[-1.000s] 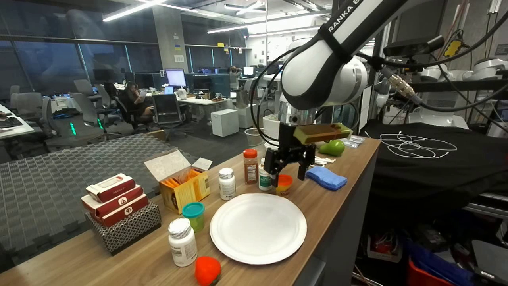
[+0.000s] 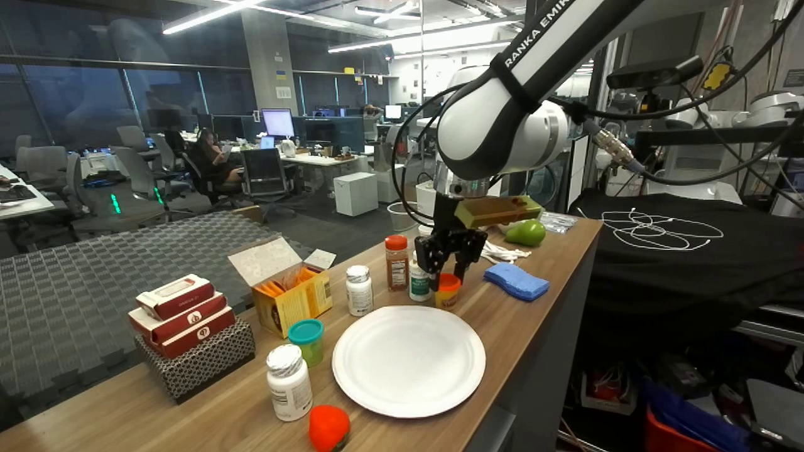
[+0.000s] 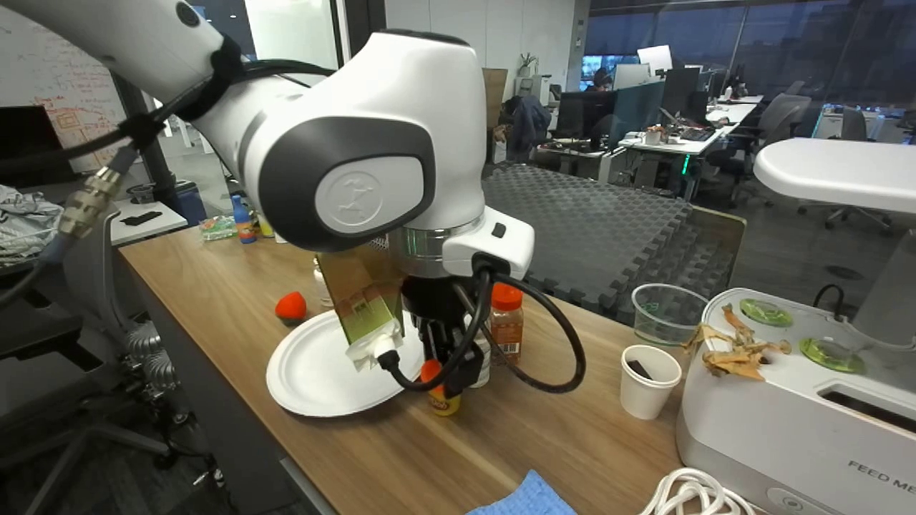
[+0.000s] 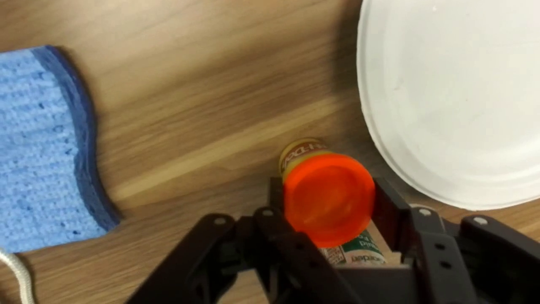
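Observation:
A small yellow Play-Doh tub with an orange lid [image 4: 329, 197] stands on the wooden table close to the white plate [image 2: 409, 361]. My gripper is shut on this tub, one finger on each side of the lid. In exterior view 1 the gripper reaches straight down over the tub [image 2: 446, 290]. From the other side, in exterior view 2, the tub [image 3: 441, 395] shows below the fingers, partly covered by cables. The plate is empty.
A white bottle with a green label [image 2: 419, 282] and a red-lidded spice jar [image 2: 397, 263] stand just beyond the tub. A blue sponge [image 4: 45, 147] lies to one side. White bottles, a teal-lidded tub [image 2: 306, 340] and a red-orange object [image 2: 329, 427] surround the plate's left side.
My gripper's fingers have closed from wide apart onto the tub's lid. The arm has shifted slightly left in exterior view 1, and the tub has moved only a little.

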